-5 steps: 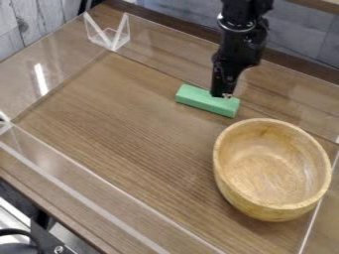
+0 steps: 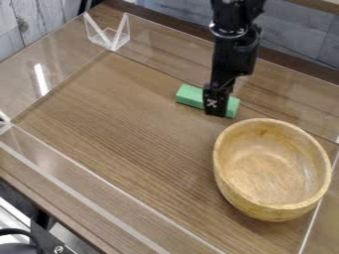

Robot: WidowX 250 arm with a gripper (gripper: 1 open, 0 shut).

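A green rectangular block [image 2: 192, 96] lies flat on the wooden table, just behind and left of a large light-wood bowl [image 2: 272, 198]. My black gripper [image 2: 216, 99] reaches down from the back to the right part of the block, its fingertips at or over it and partly covering it. I cannot tell whether the fingers are closed on the block or apart around it.
The bowl takes up the front right of the wooden table. The left and middle of the table are clear. A clear plastic object [image 2: 109, 30] stands at the back left, near the wall.
Since about a second ago my gripper has come down and a little forward, from above and behind the green block onto it. The bowl and block look unmoved.
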